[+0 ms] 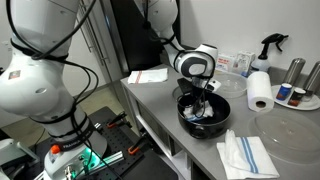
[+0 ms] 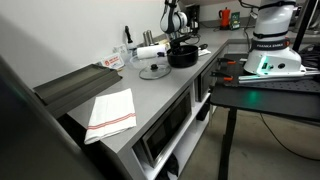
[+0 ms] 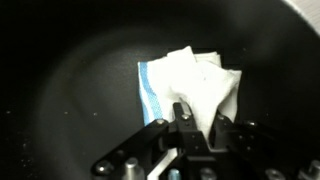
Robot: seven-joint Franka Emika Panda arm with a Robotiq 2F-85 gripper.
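A white cloth with a blue stripe (image 3: 152, 92) lies bunched inside a large black pot (image 1: 216, 128). My gripper reaches down into the pot, shut on the cloth, whose folds rise between and beyond the fingers in the wrist view. In exterior view 1, part of the cloth (image 1: 190, 115) shows beside the gripper near the pot's left inner wall. The pot's near wall hides the lower part of the cloth there. From exterior view 2 the pot (image 2: 183, 54) stands at the far end of the counter, its inside out of sight.
A folded white and blue towel (image 1: 246, 156) lies right of the pot. Behind are a paper roll (image 1: 260, 92), clear lids (image 1: 285, 132) and a tray of cups (image 1: 296, 96). Another cloth (image 2: 111, 113) rests on the otherwise open near stretch of counter.
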